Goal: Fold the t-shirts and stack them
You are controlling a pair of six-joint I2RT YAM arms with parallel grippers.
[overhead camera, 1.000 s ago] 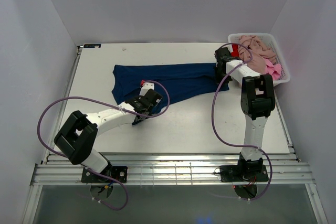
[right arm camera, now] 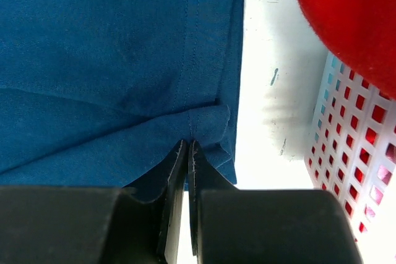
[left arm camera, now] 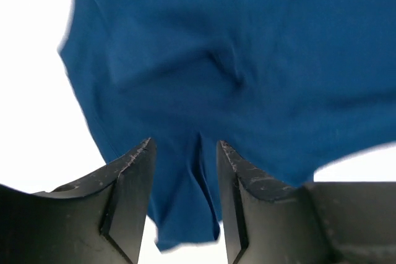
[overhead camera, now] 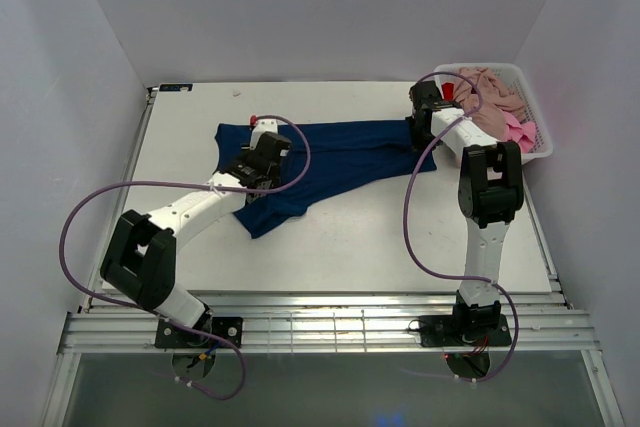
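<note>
A dark blue T-shirt lies spread across the middle of the white table, folded strips and wrinkles along it. My left gripper hangs open over its left part, the cloth showing between the fingers. At the shirt's right end my right gripper is shut on a folded blue edge, close beside the basket.
A white perforated basket at the back right holds red, pink and salmon clothes. The front of the table and its back strip are clear.
My left gripper has moved back and slightly left over the shirt, away from its lower corner. The right arm has barely moved.
</note>
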